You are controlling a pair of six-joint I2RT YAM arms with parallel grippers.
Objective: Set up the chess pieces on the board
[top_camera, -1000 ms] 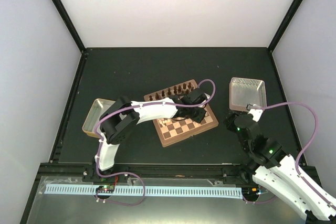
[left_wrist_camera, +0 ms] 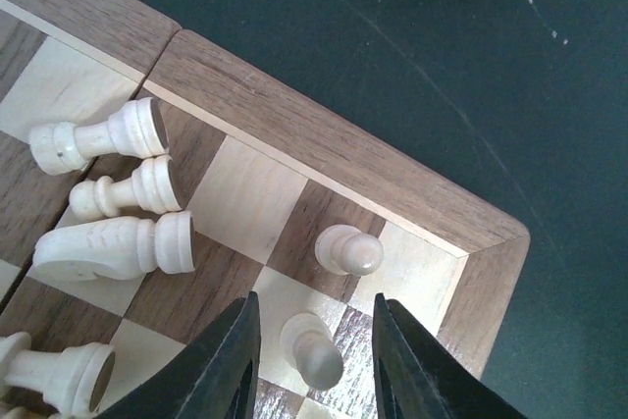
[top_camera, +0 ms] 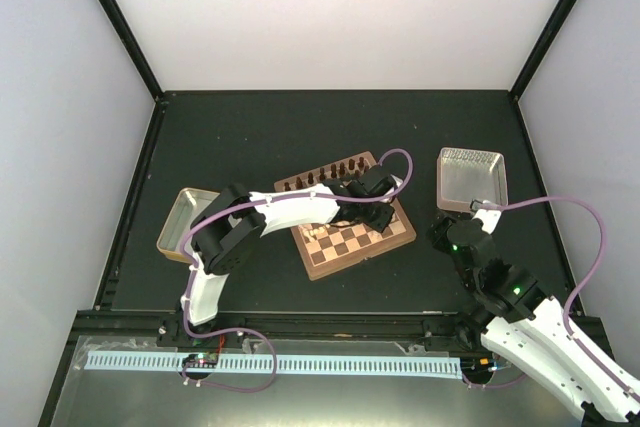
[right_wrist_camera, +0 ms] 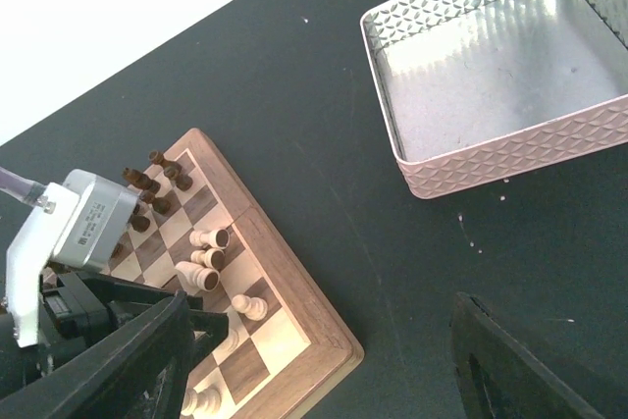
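The wooden chessboard (top_camera: 342,269) lies mid-table. In the left wrist view a white pawn (left_wrist_camera: 312,351) stands upright on a light square. My left gripper is open around it, with a gap on both sides. Beside it another white pawn (left_wrist_camera: 347,250) stands upright on a dark square by the rim. Several white pieces lie on their sides, among them a rook (left_wrist_camera: 101,134), a pawn (left_wrist_camera: 128,189) and a knight (left_wrist_camera: 118,246). Dark pieces (right_wrist_camera: 142,181) stand along the far side. My right gripper is open and empty, away from the board.
An empty metal tray (right_wrist_camera: 491,71) stands right of the board, and a second tray (top_camera: 178,222) stands at the left. Bare dark table (right_wrist_camera: 324,203) lies between the board and the right tray. My left arm (top_camera: 300,209) covers part of the board.
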